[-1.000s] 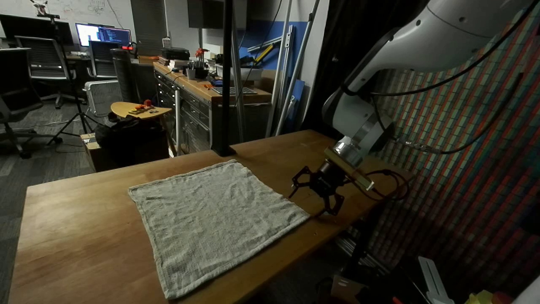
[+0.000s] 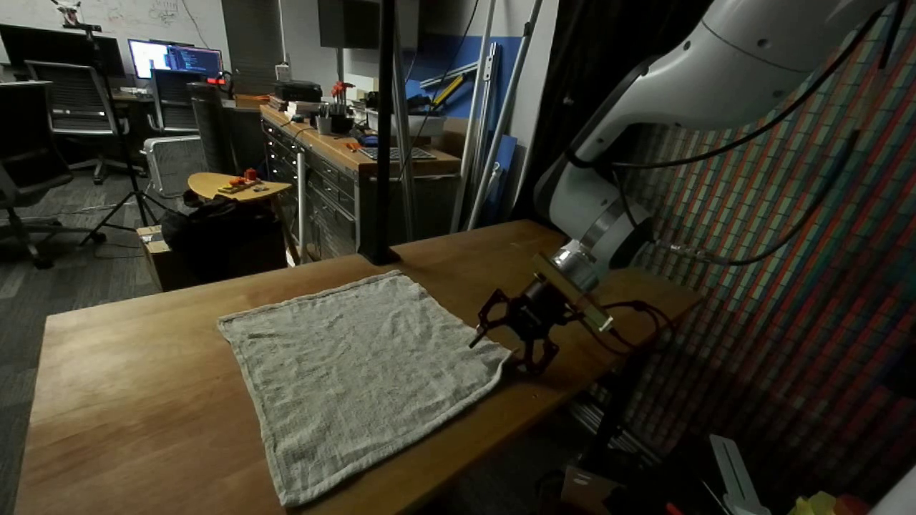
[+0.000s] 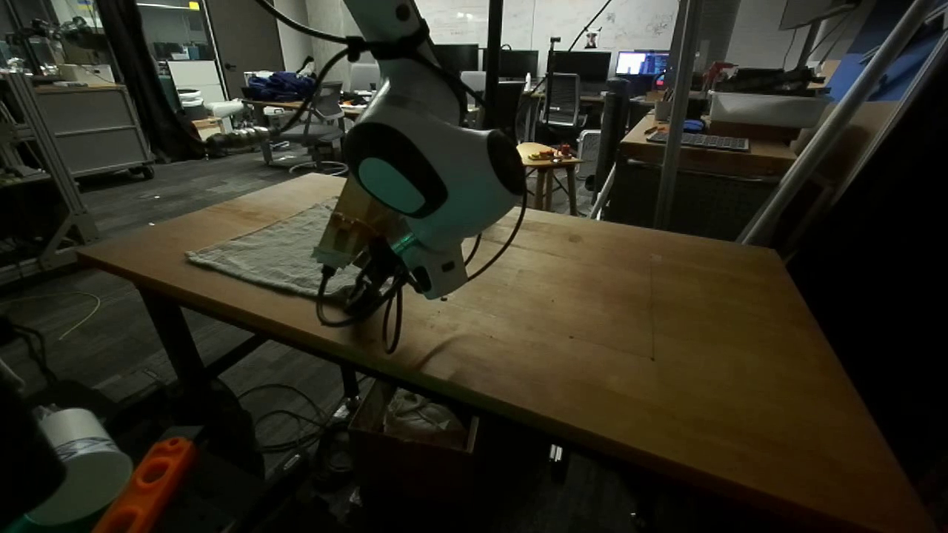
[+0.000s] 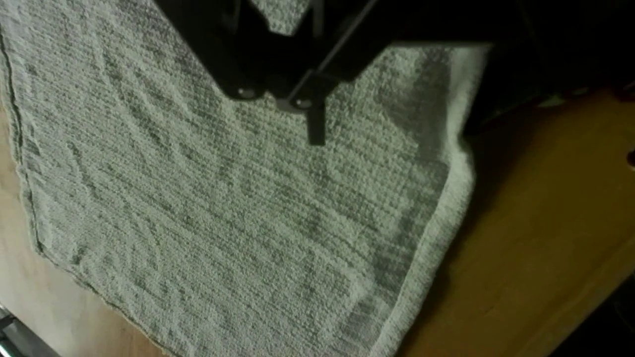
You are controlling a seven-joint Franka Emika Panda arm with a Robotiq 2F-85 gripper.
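Observation:
A grey-white cloth [image 2: 369, 378] lies mostly flat on the wooden table, lightly wrinkled, with a thick hem. My black gripper [image 2: 495, 355] is tilted low at its near-right corner. The fingers are apart: one fingertip is over the cloth, the other at the corner's outer edge. In the wrist view, one of the fingers [image 4: 316, 128] stands out against the cloth [image 4: 238, 238]; the other is lost in the dark at upper right. Beside it the hem is bent inward. Behind the arm, the cloth [image 3: 275, 253] is partly hidden in the second exterior view.
The table [image 3: 711, 355] is bare on the side away from the cloth. A black post [image 2: 378, 249] stands at its far edge. Cables [image 2: 644, 313] loop behind the gripper, and the table's near edge is close to the cloth corner.
My gripper has moved left over the cloth's corner, and its fingers have come somewhat closer together. That corner has been pushed inward, so its tip is blunter than before.

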